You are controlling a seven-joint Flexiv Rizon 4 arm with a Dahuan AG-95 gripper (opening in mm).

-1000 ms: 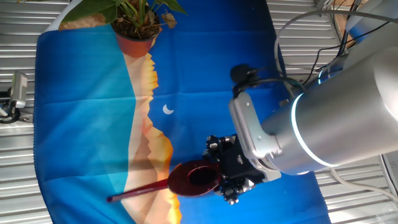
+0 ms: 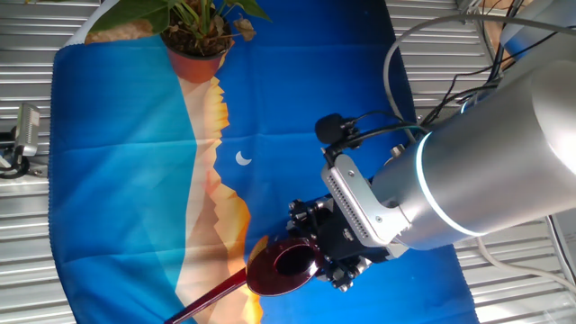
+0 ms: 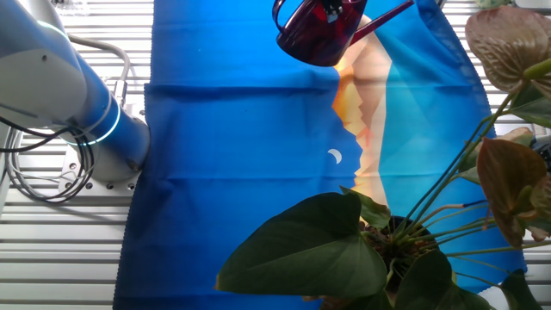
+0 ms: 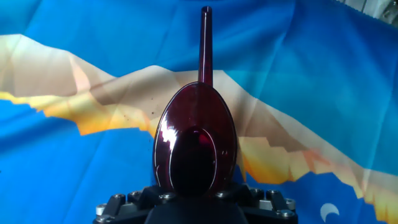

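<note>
A glossy dark red watering can (image 2: 263,273) with a long thin spout is held by my gripper (image 2: 322,247), which is shut on its handle side. In exterior view 2 the can (image 3: 317,36) hangs at the top edge, seemingly above the cloth, with its spout towards the upper right. Looking from the wrist, I see the can's oval top and dark opening (image 4: 193,163) straight ahead, the spout (image 4: 206,46) pointing away. The can's body hides the exact contact of the fingers with the handle.
A potted plant (image 2: 194,66) in a terracotta pot stands at the far end of the blue printed cloth (image 2: 306,99). Its broad leaves (image 3: 306,250) spread over the near side in exterior view 2. The cloth's middle is clear. Cables (image 2: 393,67) loop beside the arm.
The gripper has turned with the can in it, swinging the spout tip towards the bottom of exterior view 1. Compared with about a second ago, the can and my gripper have otherwise moved only slightly. The plant has not moved.
</note>
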